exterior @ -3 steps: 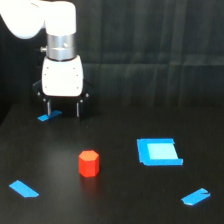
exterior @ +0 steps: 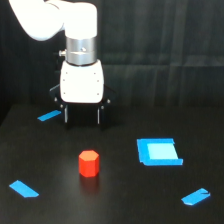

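A red block with a hexagonal outline (exterior: 89, 163) rests on the black table, left of the middle. Behind it and slightly to the left hangs my white-bodied gripper (exterior: 83, 118), pointing downward. Its thin dark fingers stand wide apart, and no object shows between them. Clear distance separates the gripper from the red block. At the right, blue tape (exterior: 144, 152) frames a pale, nearly white square (exterior: 161, 151) on the table.
Short blue tape strips mark the table at the back left (exterior: 49, 115), front left (exterior: 23, 188) and front right (exterior: 196, 197). Dark curtain hangs behind. Bare black table lies between the red block and the taped square.
The arm has moved to the right and somewhat toward the camera. The back-left tape strip, earlier behind the gripper, is now beside it. The red block has not moved.
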